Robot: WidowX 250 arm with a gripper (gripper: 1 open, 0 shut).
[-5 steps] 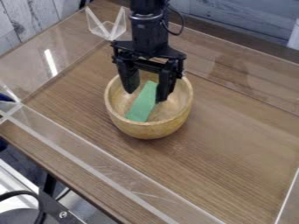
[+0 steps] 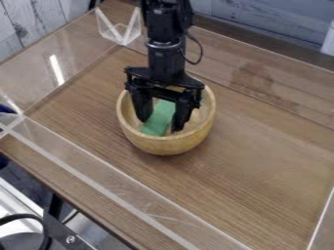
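My black gripper (image 2: 162, 108) hangs from the top centre down into a round wooden bowl (image 2: 166, 143). Its fingers are spread apart at either side of a green object (image 2: 156, 122) lying in the bowl, whose upper part is partly hidden by the gripper. Whether the fingers touch the green object is unclear.
The wooden table (image 2: 248, 161) is clear to the right and around the bowl. A clear plastic edge runs along the front left, with dark cables at the lower left. A white frame-like item (image 2: 117, 27) stands at the back left.
The gripper has moved lower into the bowl and toward the camera, covering more of the green object. The bowl appears in about the same place.
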